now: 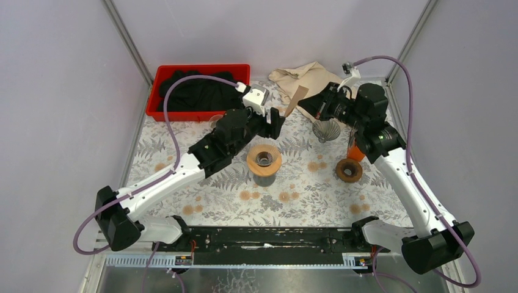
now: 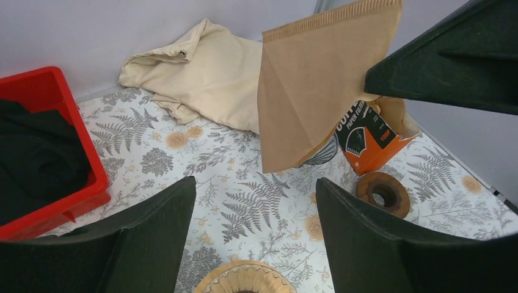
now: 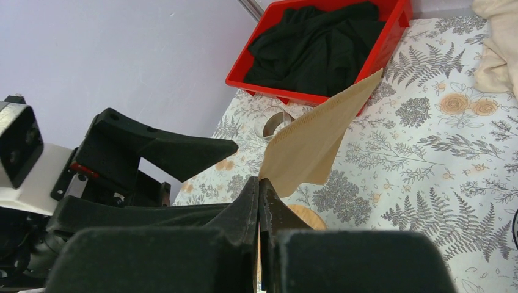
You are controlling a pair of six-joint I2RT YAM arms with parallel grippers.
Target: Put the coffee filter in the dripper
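The brown paper coffee filter [image 1: 296, 101] hangs in the air, its corner pinched in the tip of my right gripper [image 1: 302, 105]. In the right wrist view the filter [image 3: 321, 140] stands out beyond the closed fingertips. My left gripper [image 1: 278, 124] is open close to the filter's free end. Between its spread fingers in the left wrist view there is only table behind, with the filter [image 2: 317, 85] farther up and ahead. The dripper [image 1: 264, 160] sits on its wooden-collared stand, below the left gripper, with its rim partly visible in the left wrist view.
A red bin [image 1: 157, 91] with dark cloth stands at the back left. Beige cloth [image 1: 305, 76] lies at the back. On the right are a wire strainer [image 1: 327, 129], an orange filter box [image 2: 369, 137] and a brown ring [image 1: 349, 171]. The front table is clear.
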